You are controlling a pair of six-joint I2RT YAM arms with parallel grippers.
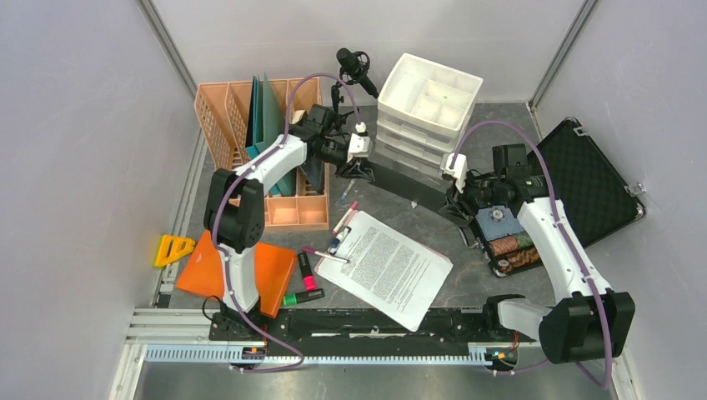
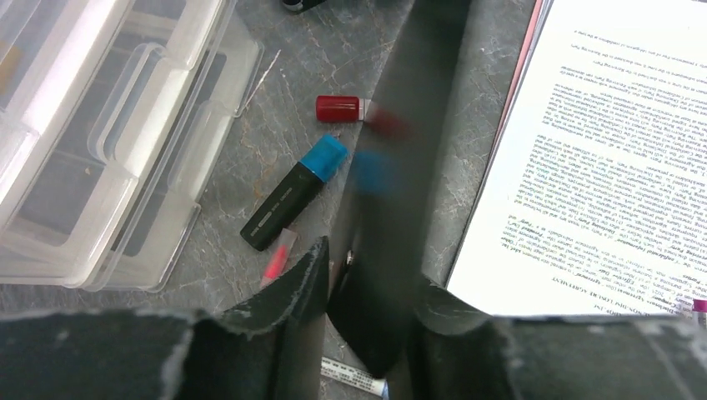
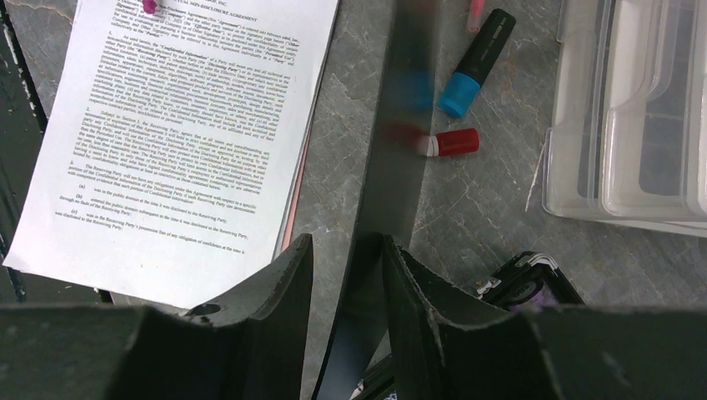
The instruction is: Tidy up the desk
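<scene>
A long dark glossy strip [image 1: 408, 188] spans the gap between my two grippers over the desk, with markers reflected faintly in it. My right gripper is shut on one end. My left gripper is at the other end, fingers around or beside it; whether it is closed on it is unclear. A blue-capped marker [image 2: 282, 204] and a small red object with a white tip [image 2: 338, 108] lie beneath. A paper stack [image 1: 383, 267] with pens lies in front. An orange organizer [image 1: 296, 217] holding teal folders stands at the back left.
White drawers [image 1: 425, 92] stand at the back centre, an open black case [image 1: 592, 183] at the right. An orange folder [image 1: 204, 267], two highlighters [image 1: 304, 296] and a yellow object [image 1: 173, 248] lie front left. A microphone [image 1: 350, 67] stands behind.
</scene>
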